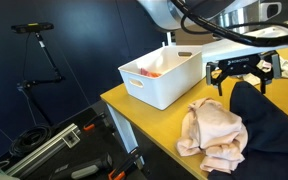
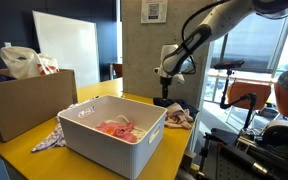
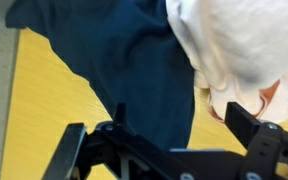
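Observation:
My gripper (image 1: 238,86) stands open above the cloths, its fingers spread apart with nothing between them. A dark navy cloth (image 1: 272,125) lies crumpled on the table at the right, partly beneath the gripper. Beside it, a pale pink cloth (image 1: 210,130) is bunched up near the table's front edge. From the wrist view, the navy cloth (image 3: 119,60) runs diagonally below the open gripper, and the pink cloth (image 3: 249,45) fills the upper right. Exterior view 2 has the gripper (image 2: 165,92) small, over the two cloths at the far end.
A white bin (image 1: 160,90) with reddish and pink items inside stands left of the cloths. Patterned cloth (image 2: 56,139) lies beyond the bin. A brown cardboard box (image 2: 29,105) holds white bags. Bare yellow table (image 1: 174,119) separates bin and cloths.

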